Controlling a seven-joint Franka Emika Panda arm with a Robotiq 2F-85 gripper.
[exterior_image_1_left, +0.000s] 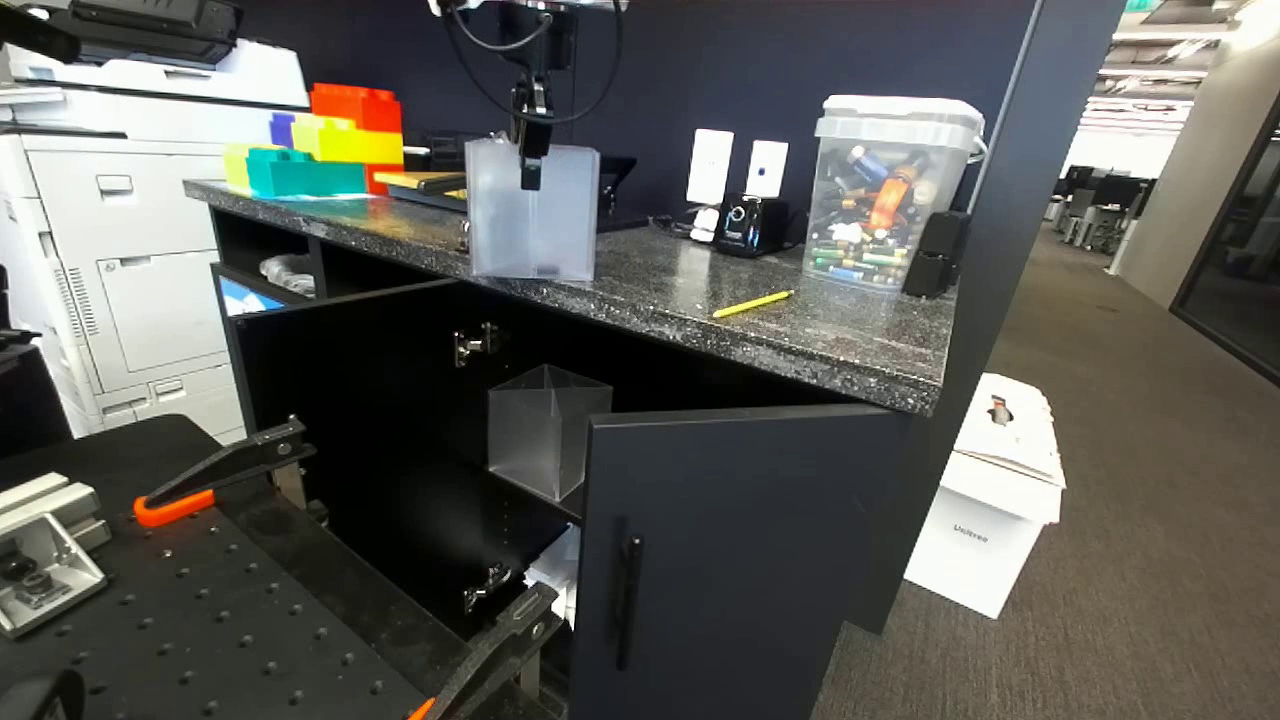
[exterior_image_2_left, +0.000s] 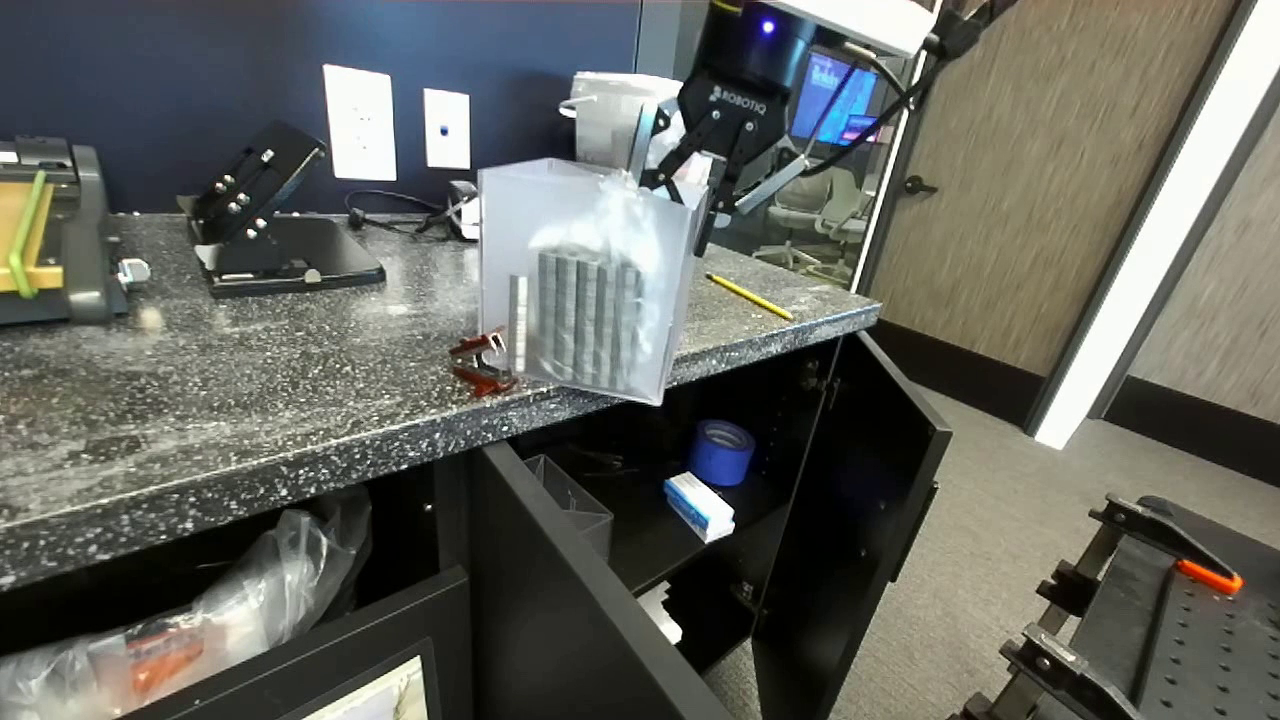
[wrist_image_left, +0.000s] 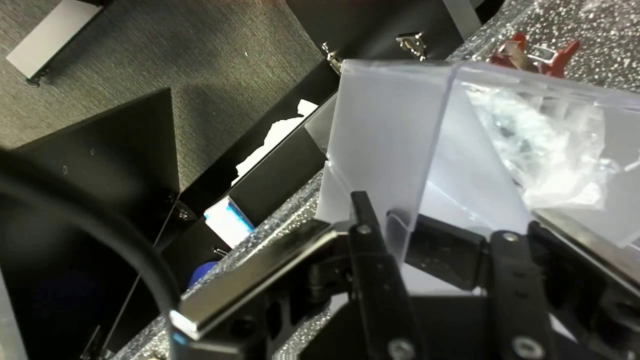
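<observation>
A translucent plastic bin (exterior_image_1_left: 558, 234) is at the front edge of the speckled counter, its lower corner reaching out past the edge in the second exterior view. Through its walls show a clear bag and dark ribbed items (exterior_image_2_left: 588, 306). My gripper (exterior_image_2_left: 690, 210) comes down from above and is shut on the bin's upper wall. In the wrist view the gripper has one finger outside the wall and the other inside. Below, the cabinet stands open; a second clear bin (exterior_image_1_left: 534, 432) sits on its shelf. Whether the held bin touches the counter is hard to tell.
Beside the held bin lies a red staple remover (exterior_image_2_left: 482, 360). A yellow pencil (exterior_image_1_left: 753, 304) rests on the counter to the right. Open cabinet doors (exterior_image_1_left: 720, 540) jut out in front. On the shelf are blue tape (exterior_image_2_left: 722, 452) and a small box (exterior_image_2_left: 699, 505).
</observation>
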